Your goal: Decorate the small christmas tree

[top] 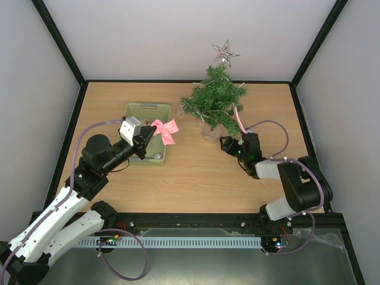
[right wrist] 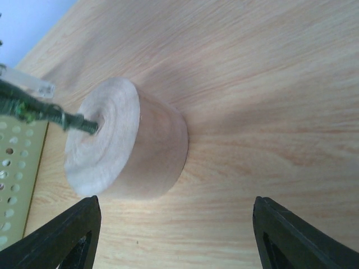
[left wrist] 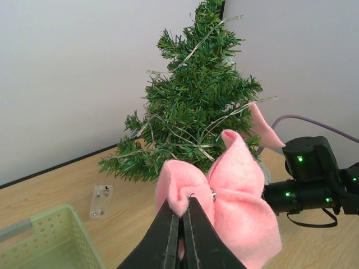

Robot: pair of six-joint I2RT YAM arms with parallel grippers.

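Note:
The small Christmas tree (top: 215, 98) stands upright at the back of the table, a silver star (top: 226, 53) on its top. Its round wooden base (right wrist: 151, 140) shows in the right wrist view. A pink bow (left wrist: 238, 196) is pinched by a fold between the fingertips of my left gripper, which is shut, in front of and left of the tree. Another pink bow (left wrist: 262, 129) hangs on the tree's right side. My right gripper is open near the base, with nothing between its fingers.
A green basket (top: 148, 108) stands left of the tree, with a shiny ball (top: 158, 156) inside. A small clear box (left wrist: 101, 200) lies on the table between basket and tree. The table's front middle is bare.

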